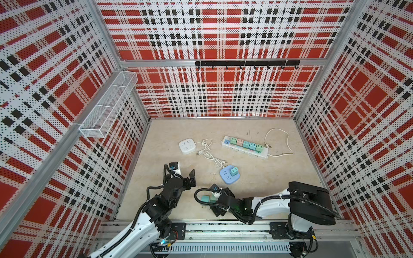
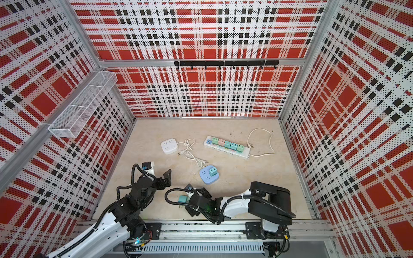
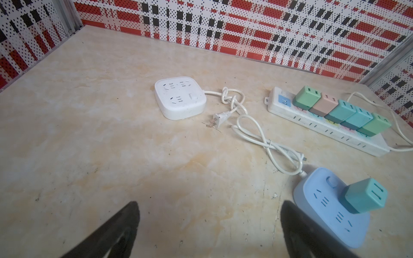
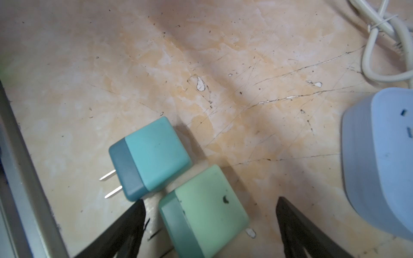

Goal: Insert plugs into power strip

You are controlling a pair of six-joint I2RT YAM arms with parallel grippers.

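My right gripper is open, low over a pale green plug [image 4: 204,208] that sits between its fingers; a teal plug [image 4: 157,152] lies just beside it, prongs showing. The blue square strip [image 3: 320,202] holds one teal plug [image 3: 361,193]. The long white strip [image 3: 301,120] carries several plugs in a row. The white square strip [image 3: 180,103] has no plug in its sockets. My left gripper stands open above bare table at the left, with nothing between its fingers.
White cables [image 3: 258,137] lie coiled between the strips. The table [image 3: 129,150] is clear at the left. A metal rail [image 4: 21,185] runs along the front edge. Plaid panels enclose the table, with a wire basket [image 1: 105,107] on the left wall.
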